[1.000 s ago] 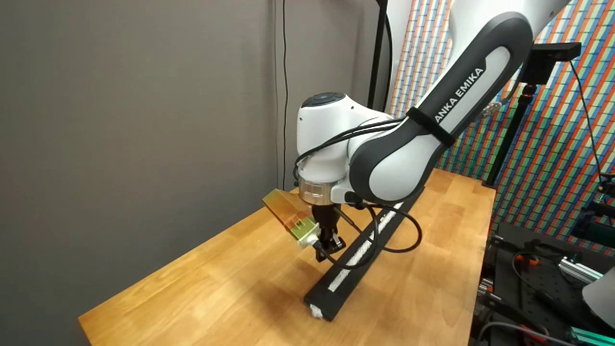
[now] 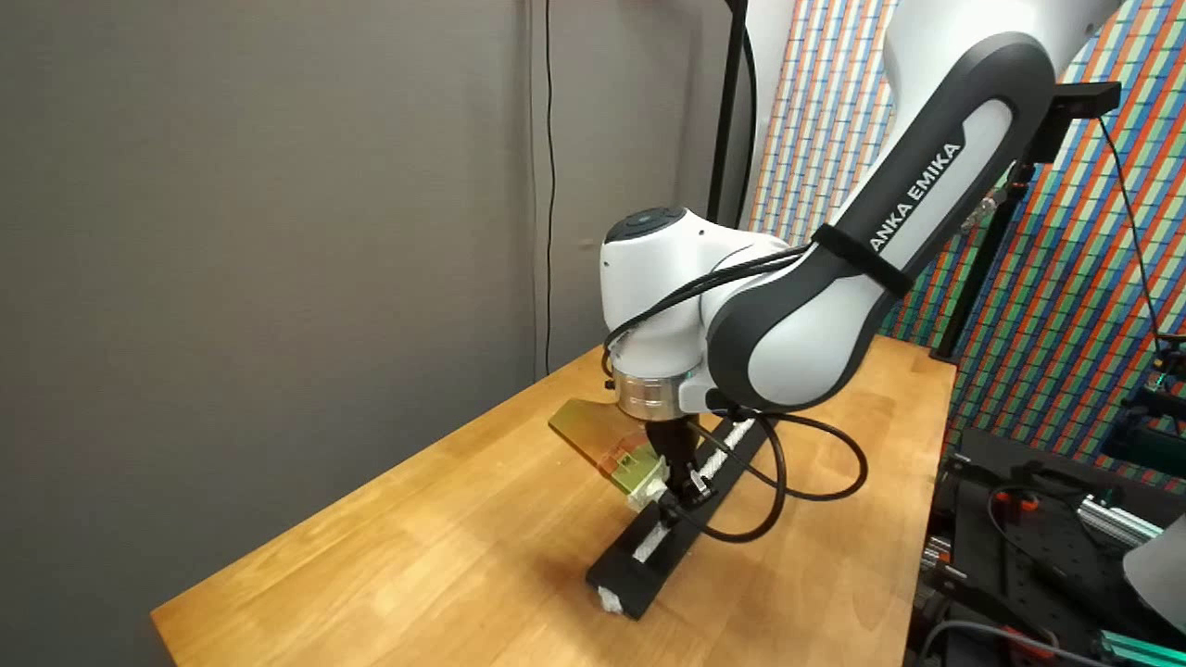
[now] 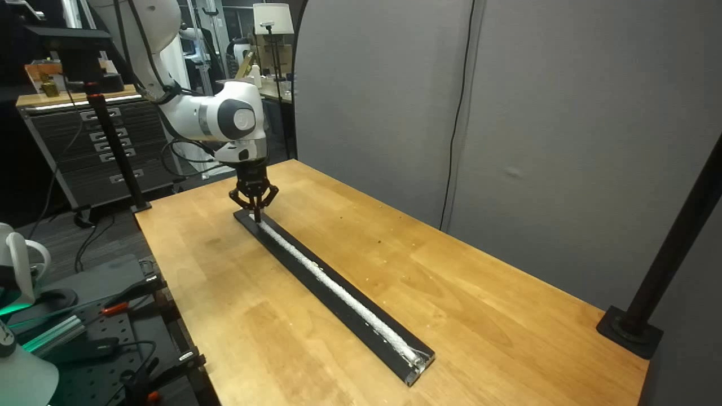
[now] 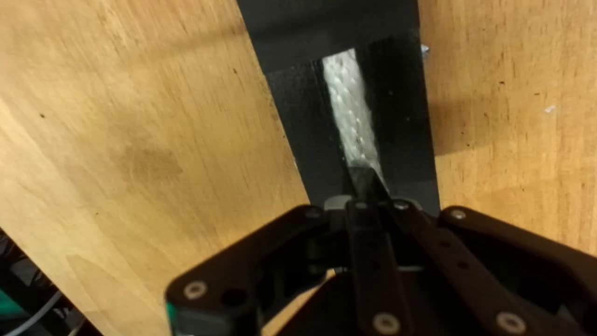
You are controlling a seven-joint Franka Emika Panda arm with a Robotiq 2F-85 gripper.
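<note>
A long black bar (image 3: 308, 284) lies on the wooden table, with a white braided rope (image 3: 352, 303) running along its middle. In the wrist view the rope (image 4: 350, 101) emerges from a black strip of the bar (image 4: 397, 101) and passes beneath the fingertips. My gripper (image 3: 258, 216) points down at the far end of the bar in exterior view 2, its fingers together over the rope. From the other side, the gripper (image 2: 670, 513) is close to the bar (image 2: 634, 572). Nothing visibly sits between the fingers; whether they touch the rope cannot be made out.
The wooden table (image 3: 474, 291) is bare on both sides of the bar. A grey partition wall (image 2: 334, 222) borders one long edge. A black post (image 3: 646, 284) stands at the table's corner. Cables (image 2: 823, 495) loop beside the wrist.
In exterior view 1 the arm has moved right and downward. The gripper was above and left of the bar and is now over the rope, lower. The bar has stayed put.
</note>
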